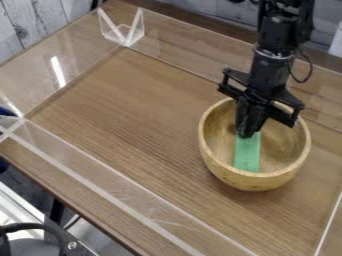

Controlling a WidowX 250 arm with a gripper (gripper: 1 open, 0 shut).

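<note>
A tan bowl (278, 163) sits on the wooden table at the right. Inside it lies a flat green object (247, 154). The black gripper (249, 123) reaches down over the back-left part of the bowl, its fingertips at the upper end of the green object. The fingers appear shut; whether anything is between them is hard to see.
The wooden table (120, 120) is clear across its middle, with a transparent plastic object at its back left and transparent strips along its edges. A black arm part (34, 240) shows at the lower left corner.
</note>
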